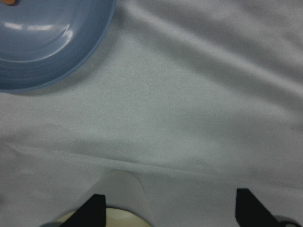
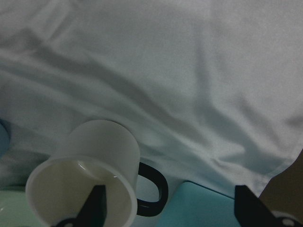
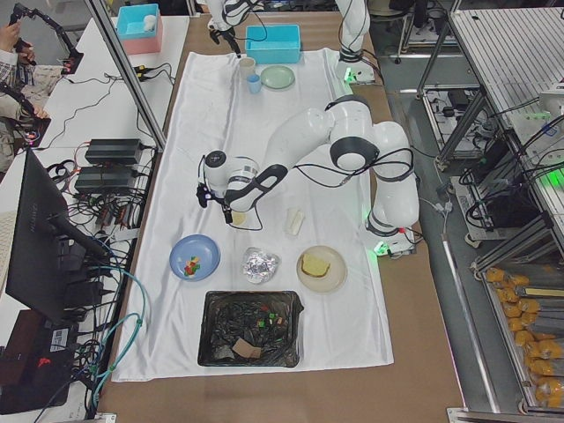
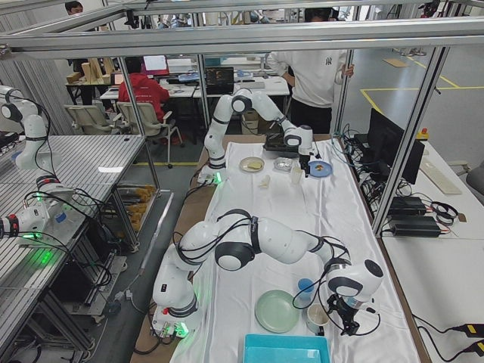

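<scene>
My left gripper stands open above a pale cup point(image 1: 113, 189) near the blue plate point(image 1: 42, 42), which holds small colored food pieces in the camera left view. My right gripper is open above a white mug point(image 2: 94, 142) with a black handle, at the far end of the cloth. Beside the mug are a blue cup point(image 4: 305, 287), a green plate point(image 4: 277, 310) and a turquoise bin point(image 4: 285, 352).
A black lined tray point(image 3: 250, 328), a foil bowl point(image 3: 260, 264), a beige plate point(image 3: 322, 269) with yellow food and a pale item point(image 3: 294, 221) share the cloth. Its middle, between the arms, is clear.
</scene>
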